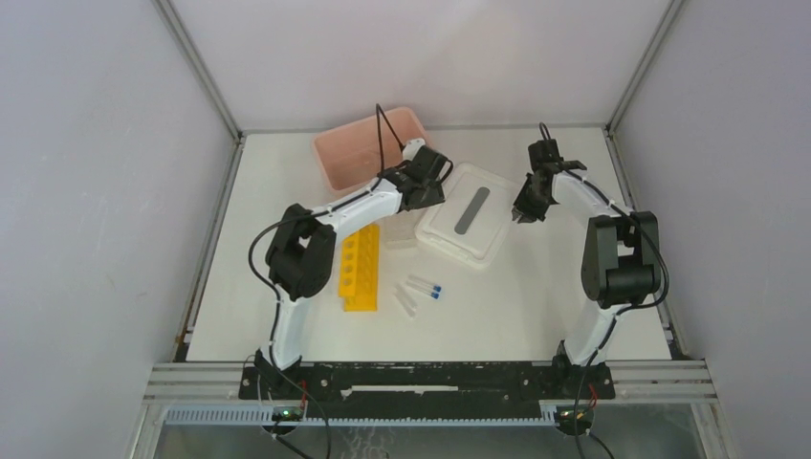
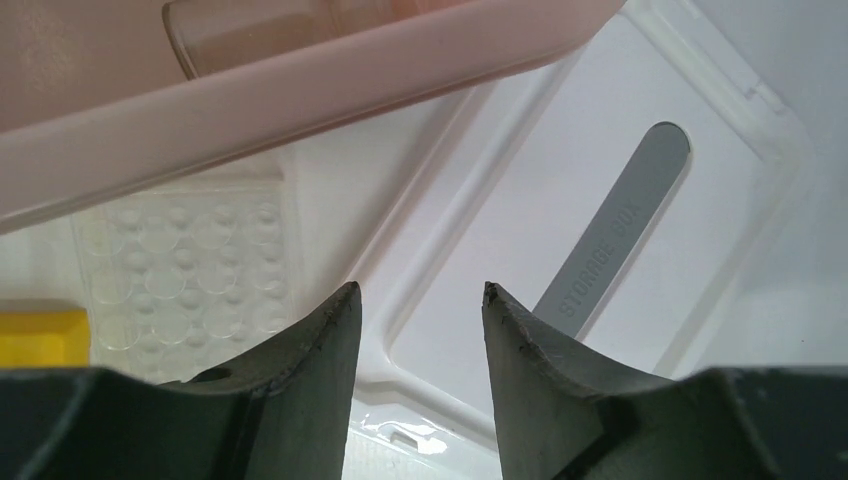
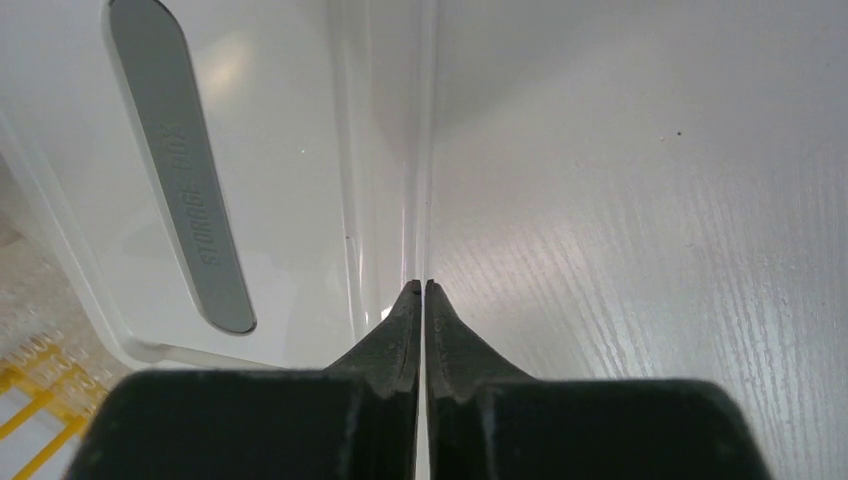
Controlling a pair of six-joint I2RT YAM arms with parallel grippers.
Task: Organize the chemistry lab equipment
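Note:
The white lid with its grey "STORAGE BOX" strip lies flat on the table. Over its left side hangs my left gripper, fingers apart and nothing between them in the left wrist view. My right gripper is at the lid's right edge; only a slit shows between its fingertips, and whether the rim is in it is unclear. A pink box stands behind, partly hidden by the left arm. The clear welled plate lies left of the lid, beside a yellow rack.
Two blue-capped tubes and clear pieces lie in front of the lid. The pink box's wall is close to the left gripper. Bare table spreads to the front right.

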